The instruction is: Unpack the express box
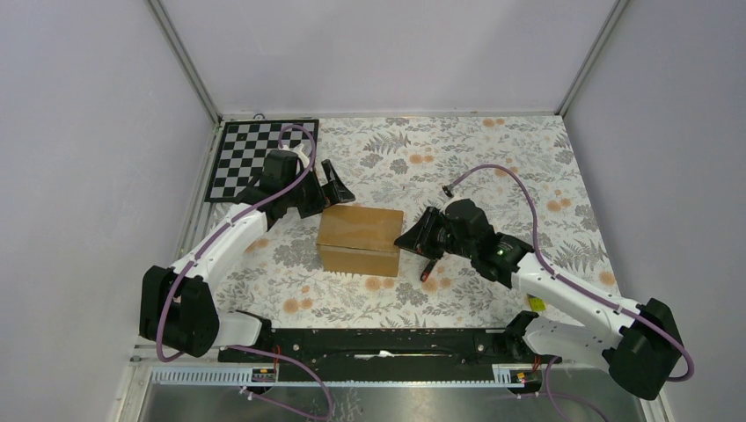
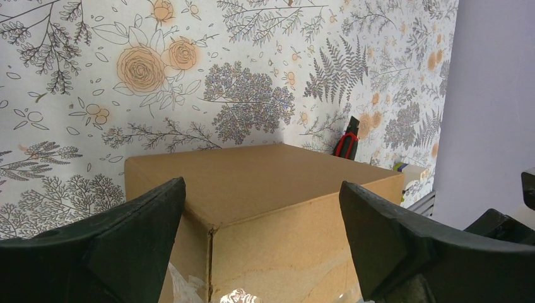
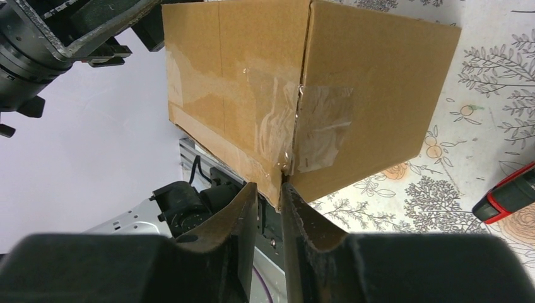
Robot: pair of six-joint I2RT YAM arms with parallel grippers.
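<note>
A brown cardboard box (image 1: 362, 226) stands closed on the patterned cloth, clear tape (image 3: 323, 129) over its side seam. At its far left corner, my left gripper is open, its fingers (image 2: 135, 230) wide apart with the box seen between and beyond them. My right gripper is at the box's near right corner. Its fingers (image 3: 208, 237) are slightly apart, the taped lower corner right at their tips; whether they touch tape is hard to tell. Right of the box lies a black-and-red cutter (image 1: 428, 270).
A black-and-white checkered board (image 1: 242, 158) lies at the far left, partly behind the left arm. A small yellow object (image 1: 536, 303) sits near the right arm's base. The cloth (image 1: 493, 141) at the back and right is otherwise clear.
</note>
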